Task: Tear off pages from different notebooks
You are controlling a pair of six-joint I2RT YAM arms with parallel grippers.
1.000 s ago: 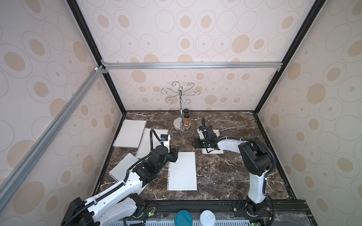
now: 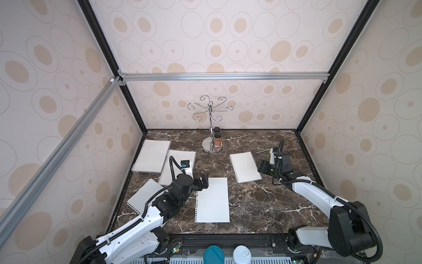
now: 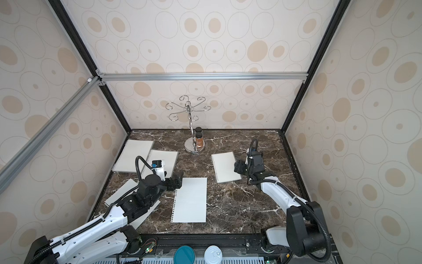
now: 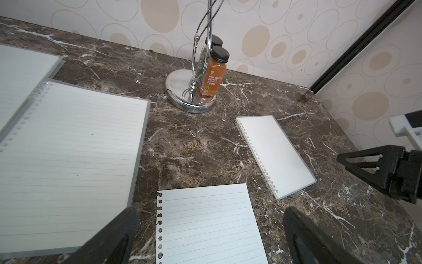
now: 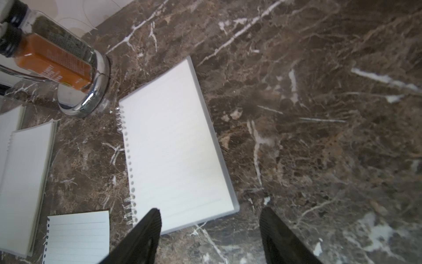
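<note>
A small spiral notebook (image 2: 244, 167) lies at the centre right, its top page flat. My right gripper (image 2: 261, 166) hangs just right of it, open, nothing between its fingers. A lined sheet or pad with punched left edge (image 2: 212, 200) lies at front centre. My left gripper (image 2: 203, 180) hovers above its upper left corner, open and empty. Larger notebooks (image 2: 149, 156) lie at the back left, one partly behind my left arm (image 4: 70, 171); another white notebook (image 2: 142, 196) lies at the front left.
A chrome stand (image 2: 211, 147) with two spice jars (image 4: 213, 77) stands at the back centre. The table (image 2: 285, 206) is bare at the front right and back right. Walls enclose the sides and back.
My right arm has swung right and up from over the small notebook, uncovering it. My left arm has lowered slightly toward the front.
</note>
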